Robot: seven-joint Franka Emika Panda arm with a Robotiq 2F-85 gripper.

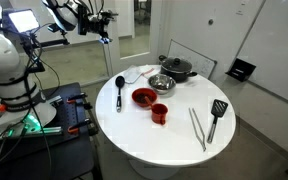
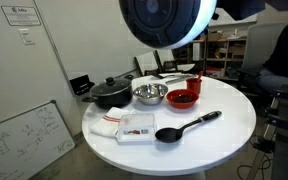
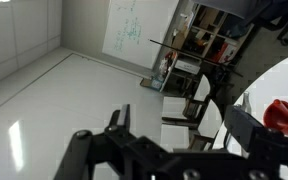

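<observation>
My gripper (image 1: pixel 105 28) is raised at the upper left in the first exterior view, well away from the objects on the round white table (image 1: pixel 134 137). In the wrist view, its dark fingers (image 3: pixel 117 140) stand apart at the bottom, open with nothing between them. On the table are a red cup (image 1: pixel 159 114), a red bowl (image 1: pixel 140 95), a black ladle (image 1: pixel 119 88), a steel bowl (image 1: pixel 161 83) and a lidded black pot (image 1: pixel 177 68). A red vessel (image 3: pixel 281 114) shows at the right of the wrist view.
Tongs (image 1: pixel 197 128) and a black slotted spatula (image 1: pixel 218 111) lie to the right. A white cloth (image 2: pixel 110 121) and a clear tray (image 2: pixel 138 127) sit near the pot. The table's near part is bare. A large arm section covers the top of the second exterior view.
</observation>
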